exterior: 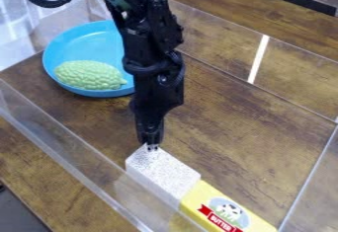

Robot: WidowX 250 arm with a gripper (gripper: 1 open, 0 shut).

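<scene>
My black gripper point(150, 142) points down with its tips at the upper end of a white speckled block point(162, 173), which lies next to a yellow butter box point(224, 209) with a cow label. The gripper looks shut, with nothing visible between its fingers; whether the tips touch the block is unclear.
Behind the arm at the back left sits a blue bowl point(74, 40) holding a pale green corn-like item point(90, 75). Clear plastic walls run along the left and right. Bare wooden surface point(231, 117) lies to the right of the arm.
</scene>
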